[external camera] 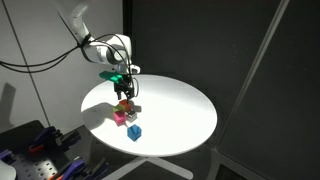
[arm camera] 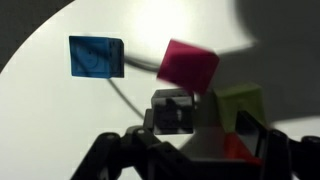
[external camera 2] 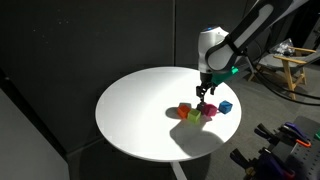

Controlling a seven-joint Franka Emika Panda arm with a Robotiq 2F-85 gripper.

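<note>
In the wrist view, a pink cube [arm camera: 188, 66] lies tilted beyond a small grey cube [arm camera: 172, 111]. To its right is a yellow-green cube [arm camera: 240, 102]; a red cube [arm camera: 238, 148] is partly covered by my gripper. A blue cube [arm camera: 97, 56] sits apart at upper left. In exterior view 1, my gripper [external camera: 123, 95] hangs just above the red cube [external camera: 125, 104], and the pink cube [external camera: 119, 118] is in front. The fingers look parted, with no cube visibly held. Whether the pink cube is at rest, I cannot tell.
The round white table [external camera: 180, 110] is mostly bare, with wide free room to the right of the cubes in exterior view 1. An empty chair stands in the background of exterior view 2.
</note>
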